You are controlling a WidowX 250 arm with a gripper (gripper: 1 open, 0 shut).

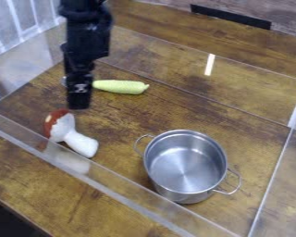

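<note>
My dark gripper (79, 81) hangs over the upper left of the table, blurred by motion; whether its fingers are open or shut is unclear. Below it lies a red-capped white mushroom (77, 138), on its side. A pale yellow-green corn-like item (121, 86) lies just right of the gripper. A steel pot (185, 167) with two side handles stands at the front right.
Clear plastic walls border the wooden table (228, 88) at the front, left and right. The middle and back right of the table are free. A white railing stands at the back left.
</note>
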